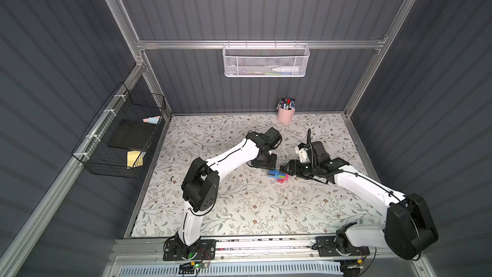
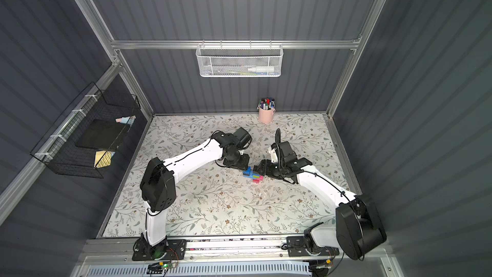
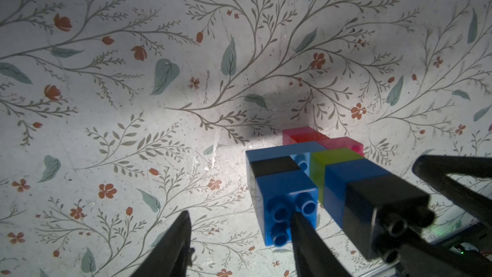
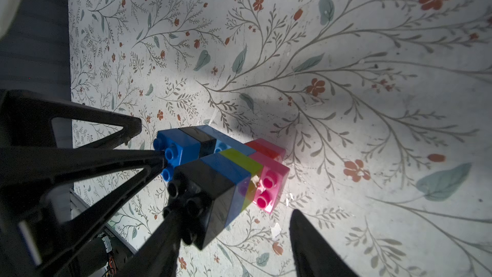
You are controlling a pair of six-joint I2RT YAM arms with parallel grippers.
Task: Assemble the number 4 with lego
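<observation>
The Lego assembly (image 1: pixel 276 174) lies mid-table between my grippers. In the left wrist view it has a dark-blue brick (image 3: pixel 274 189) in front of a black and a light-blue one, red and pink bricks at the far end, and a column of lime, blue and a black brick. My left gripper stands part open at the dark-blue brick's studded end. My right gripper is at the black end of the column; whether it grips it is unclear in its wrist view.
A pink pen cup (image 1: pixel 285 114) stands at the back. A black wire basket (image 1: pixel 89 159) hangs on the left wall and a white mesh basket (image 1: pixel 265 59) on the back wall. The table around the assembly is clear.
</observation>
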